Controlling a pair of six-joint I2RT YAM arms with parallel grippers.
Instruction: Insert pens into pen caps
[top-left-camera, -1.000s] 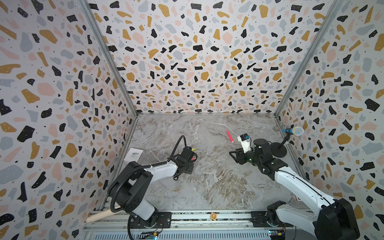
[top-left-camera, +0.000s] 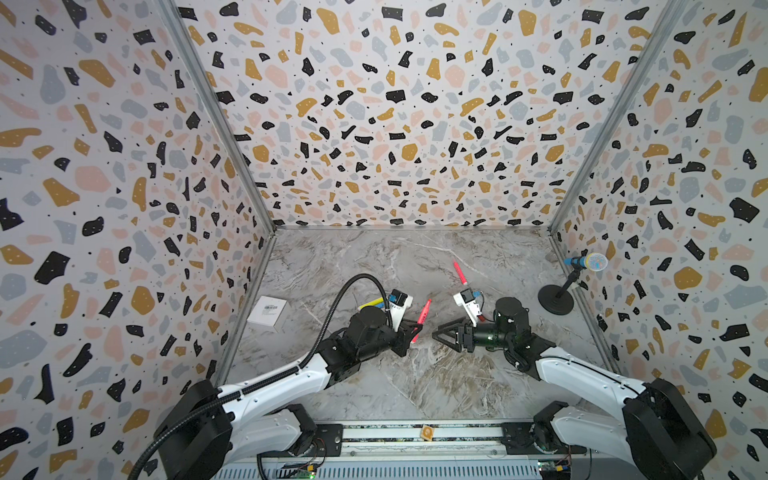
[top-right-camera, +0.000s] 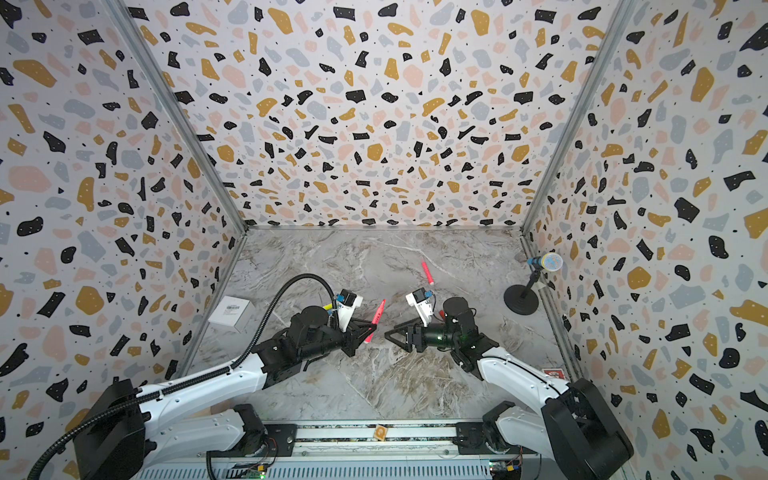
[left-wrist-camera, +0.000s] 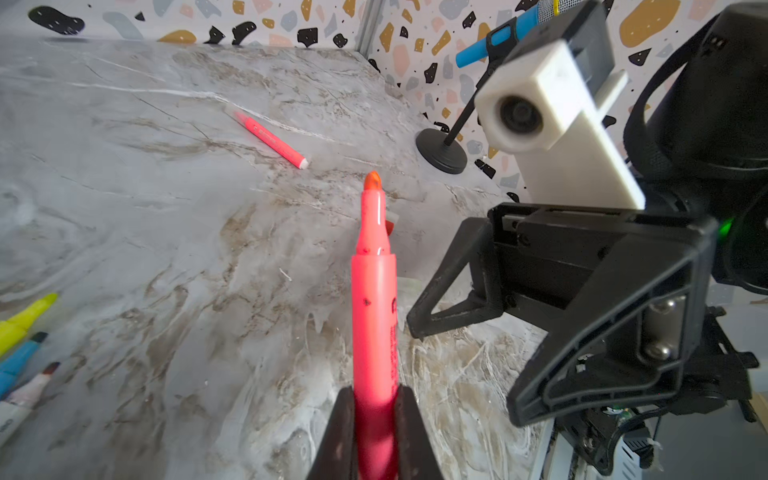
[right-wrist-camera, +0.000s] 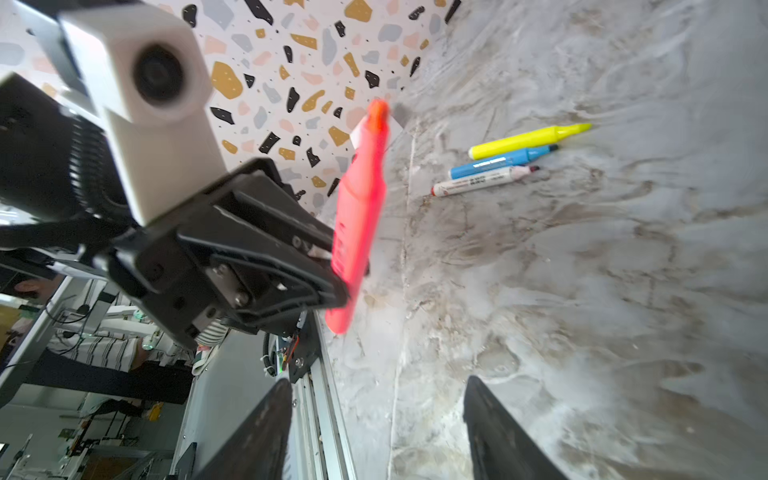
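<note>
Held upright above the table is a pink marker (left-wrist-camera: 374, 336) with an orange tip bare of any cap; my left gripper is shut on its lower body. Facing it from the right, my right gripper stands open, nothing between its fingers. In the left wrist view a second pink pen (left-wrist-camera: 272, 140) lies farther back on the table. Yellow (right-wrist-camera: 528, 140), blue (right-wrist-camera: 502, 161) and white (right-wrist-camera: 484, 181) markers lie side by side on the left, tips uncapped. Close behind the held marker, a small red item (left-wrist-camera: 389, 225) is mostly hidden.
A round-based black stand (top-left-camera: 556, 299) with a blue holder is at the right. On the left side sits a white box (top-left-camera: 267, 313). The table (top-left-camera: 344, 256) is otherwise clear toward the back and centre front.
My left gripper has risen and moved right, bringing the pink marker upright. My right gripper has moved left and slightly toward the front, so the two grippers now face each other closely.
</note>
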